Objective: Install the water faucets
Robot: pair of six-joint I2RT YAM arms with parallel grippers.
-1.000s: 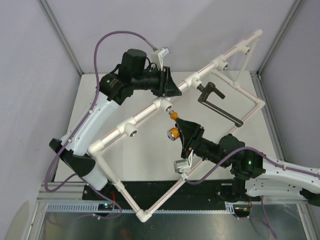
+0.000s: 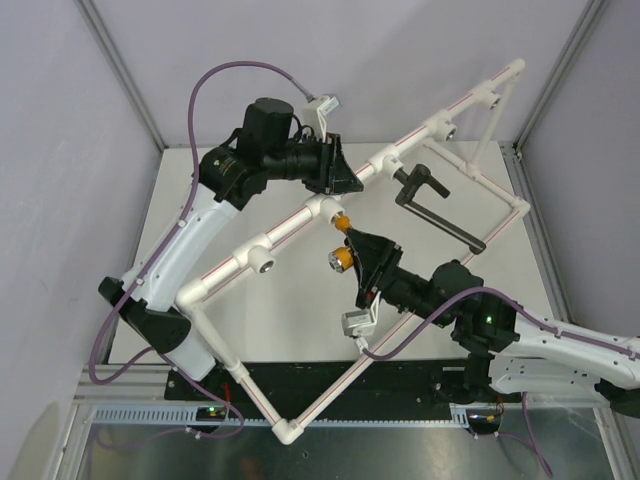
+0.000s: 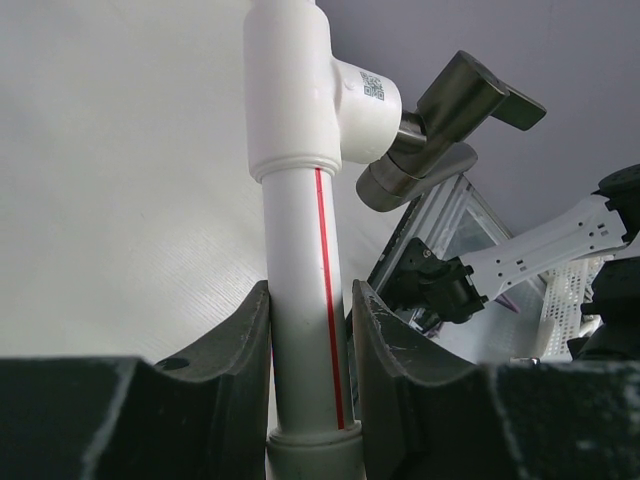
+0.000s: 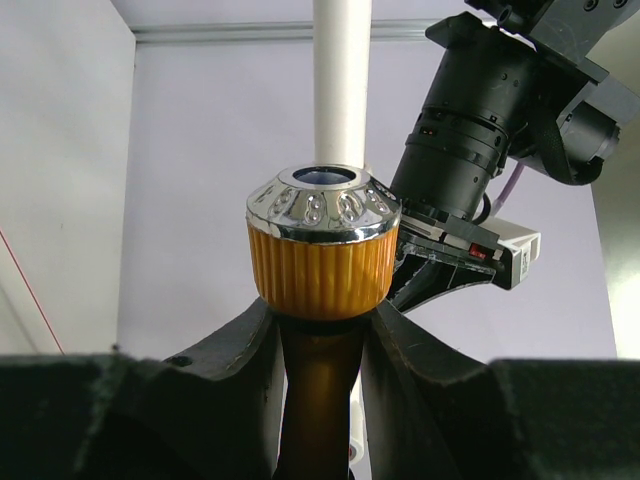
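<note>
In the top view my left gripper (image 2: 342, 170) grips the upper rail of a white pipe frame (image 2: 282, 229); in the left wrist view its fingers are shut on that pipe (image 3: 305, 300). My right gripper (image 2: 362, 252) holds an orange faucet (image 2: 341, 258) with a chrome top, seen large between its fingers in the right wrist view (image 4: 320, 265). The faucet's upper orange end (image 2: 342, 222) meets a white tee fitting (image 2: 331, 211) on the rail; whether it is seated there I cannot tell.
A dark faucet (image 2: 440, 220) is fitted on the rail to the right. Other tee fittings (image 2: 258, 255) show open ends. Both arms crowd the middle; the pale board lies below.
My right gripper and the orange faucet have moved slightly up and left, toward the tee on the rail. The left arm has stayed still.
</note>
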